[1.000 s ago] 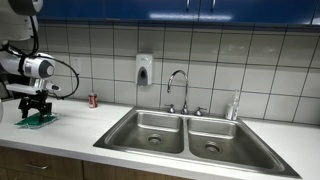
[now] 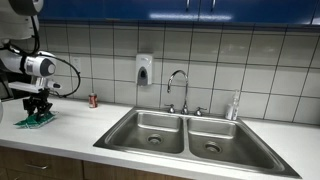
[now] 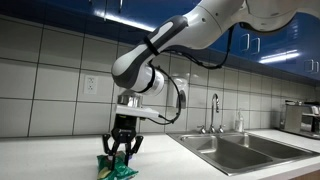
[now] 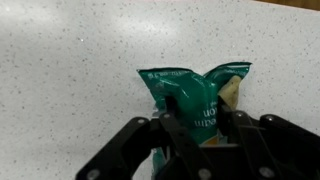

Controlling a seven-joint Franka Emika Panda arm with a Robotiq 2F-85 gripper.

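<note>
A crinkled green packet [image 4: 185, 90] with pale lettering lies on the white counter, bunched into a fold in the wrist view. My gripper points down over it, with black fingers on both sides of the fold. The packet is squeezed between them, so the fingers are closed in on it with its thickness between. In exterior view 2, the same packet [image 3: 116, 172] spreads out below my gripper [image 3: 122, 157], still down at counter level. The fingers hide part of the packet.
A double steel sink [image 2: 190, 138] with a tap [image 2: 178, 88] lies to the right in exterior view 1. A small red can [image 2: 93, 100] stands by the tiled wall, and a bottle [image 2: 233, 106] behind the sink. Counter between packet and sink is clear.
The packet lay flatter and wider about a second ago; now it is bunched up around the fingers. The arm has hardly moved.
</note>
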